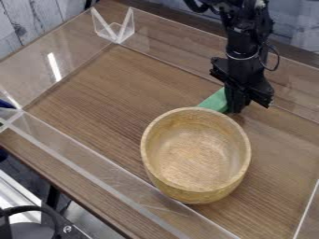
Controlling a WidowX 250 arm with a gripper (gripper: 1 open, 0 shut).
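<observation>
A black robot arm reaches down from the top of the view, its gripper (232, 101) low over a green object (214, 104) behind the bowl. The fingertips are dark and partly hidden, so whether anything is between them cannot be made out. A large tan bowl (196, 154) stands in front, just below the green object.
The wooden table (88, 93) is largely bare on the left and right. A clear, V-shaped plastic item (114, 23) is at the back left. Clear strips run along the near left edge, with black cabling at the bottom left.
</observation>
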